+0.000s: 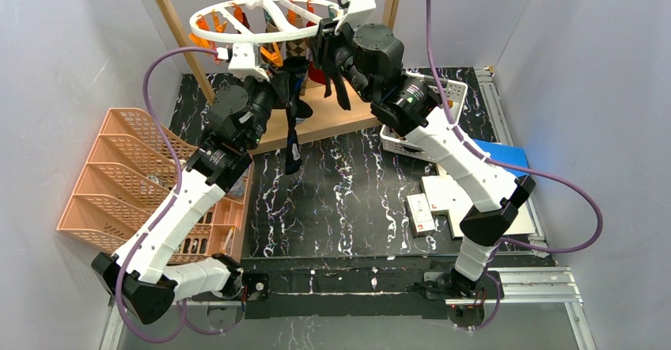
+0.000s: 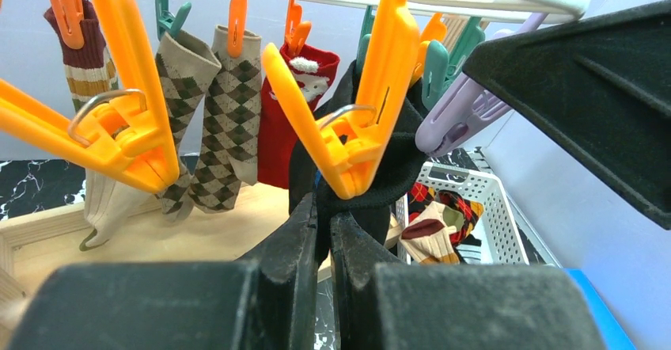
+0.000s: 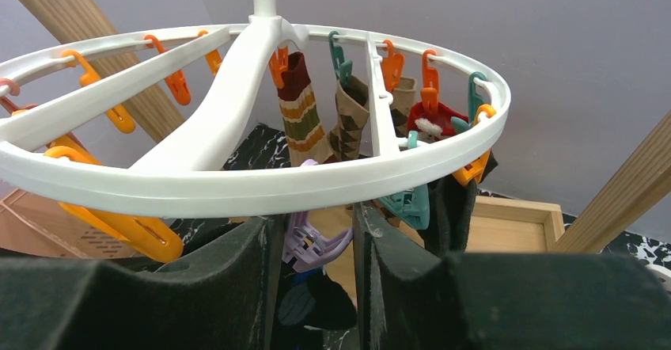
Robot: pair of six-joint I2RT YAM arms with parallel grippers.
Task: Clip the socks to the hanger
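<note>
A black sock [image 2: 384, 180] hangs below the rim of the white round hanger [image 3: 332, 182]. My left gripper is shut on a fold of it. The right gripper is shut on a purple clip [image 3: 307, 243] under the rim's near side. In the left wrist view, the lower end of this purple clip [image 2: 455, 120] meets the sock's upper right edge; whether it pinches the cloth I cannot tell. Other socks hang from clips farther back: a red one [image 2: 277, 144], an argyle one [image 2: 229, 128] and a striped one [image 3: 305, 120].
Yellow clips [image 2: 364, 89] dangle close above my left fingers. A white basket [image 2: 502, 215] holding more socks stands behind at right. The wooden stand [image 1: 340, 120] is below the hanger, an orange rack [image 1: 119, 184] at left. The dark tabletop's middle is clear.
</note>
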